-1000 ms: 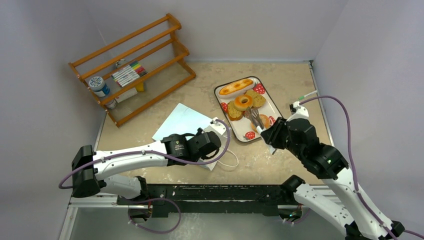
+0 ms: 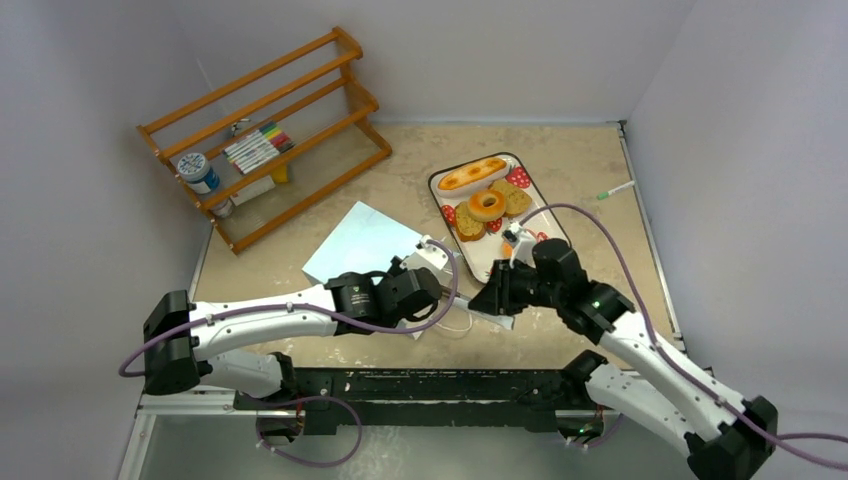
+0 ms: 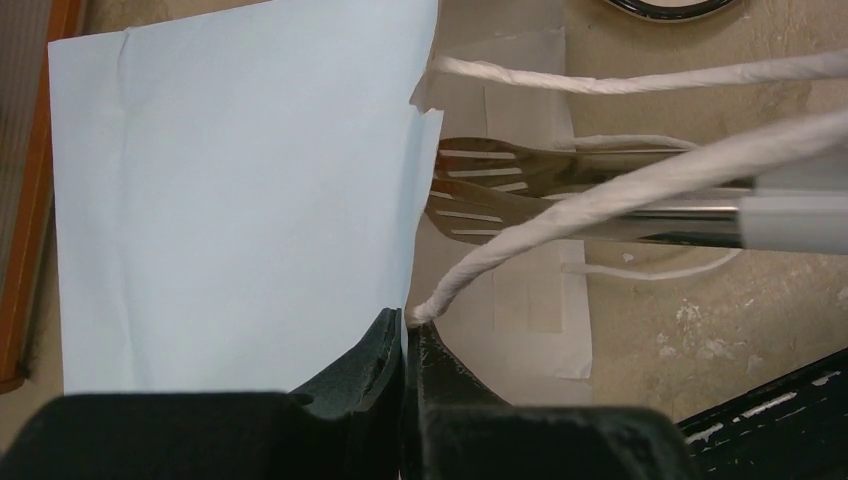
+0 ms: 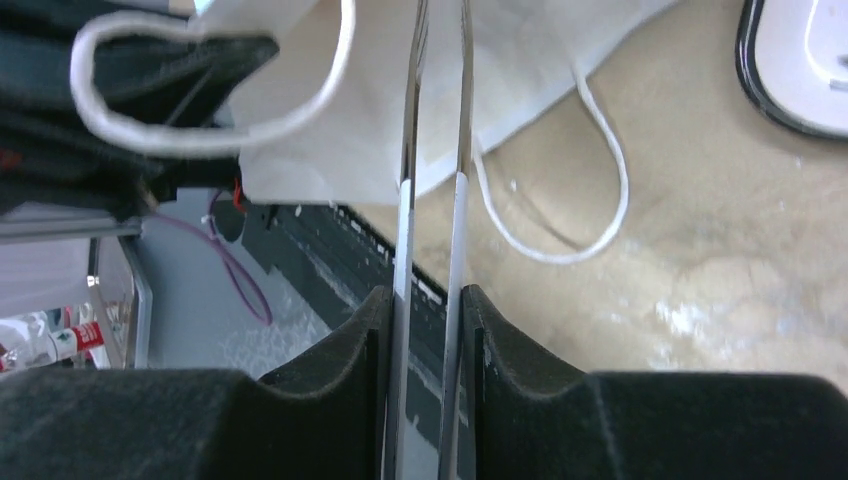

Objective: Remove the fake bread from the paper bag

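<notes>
The light-blue paper bag lies on the table, its rope handles crossing its opening. My left gripper is shut on the bag's edge at the mouth. My right gripper is shut on metal tongs with white grips; their slotted heads are at the bag's opening in the left wrist view. Inside the bag is hidden. Bread pieces, including a long loaf, a bagel and slices, lie on the tray.
A wooden rack with jars and markers stands at back left. Walls surround the back and sides. The tray sits just beyond the bag's opening; bare table is at right and front.
My right arm has swung left from over the tray toward the front, bringing the tongs to the bag's mouth. The left arm has stayed in place.
</notes>
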